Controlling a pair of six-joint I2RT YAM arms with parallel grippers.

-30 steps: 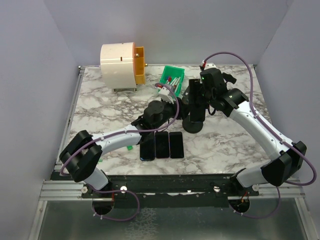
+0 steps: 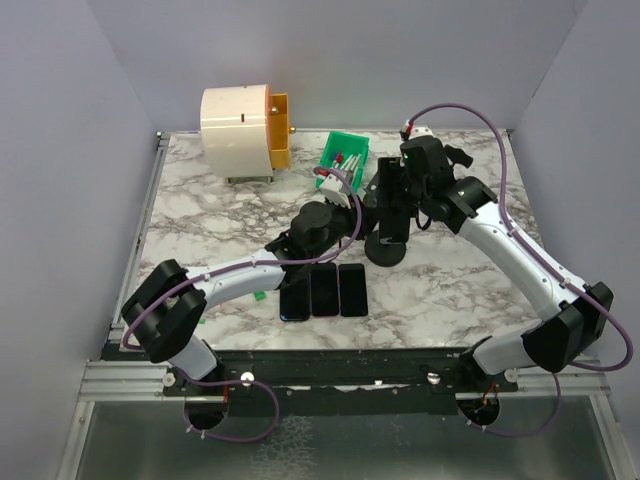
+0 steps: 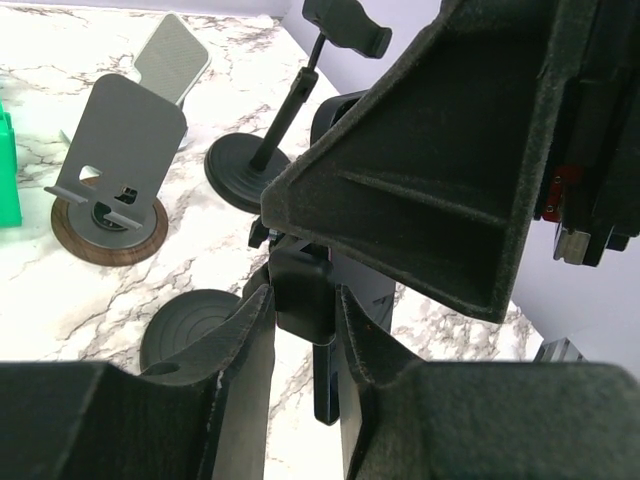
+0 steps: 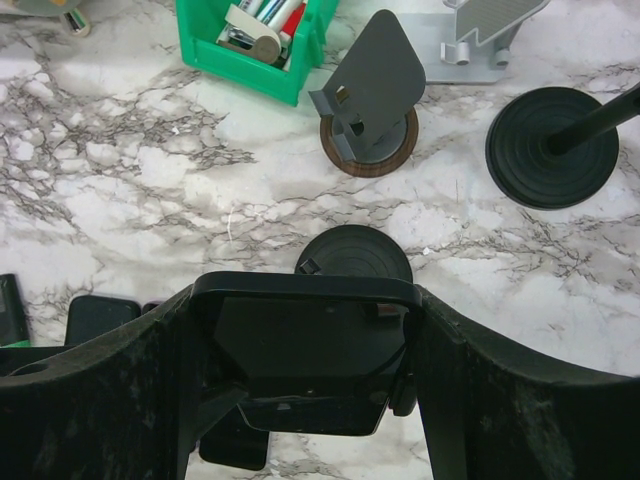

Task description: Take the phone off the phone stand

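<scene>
A black stand with a round base (image 2: pixel 385 256) holds a black phone (image 4: pixel 312 355) at centre right of the top view. My right gripper is above it, its fingers at both sides of the phone; whether they grip it I cannot tell. My left gripper is at the stand from the left, its fingertips at a black block-like part (image 3: pixel 303 288) beneath the right gripper's housing. Whether they are closed on it is unclear.
Behind are a grey stand (image 4: pixel 375 80), a silver stand (image 3: pixel 175 55), another black stand (image 4: pixel 550 150) and a green bin (image 2: pixel 340 145). Several phones (image 2: pixel 352 290) lie at the front. An orange-and-cream drum (image 2: pixel 235 130) stands back left.
The left arm has shifted very slightly; otherwise nothing visibly differs.
</scene>
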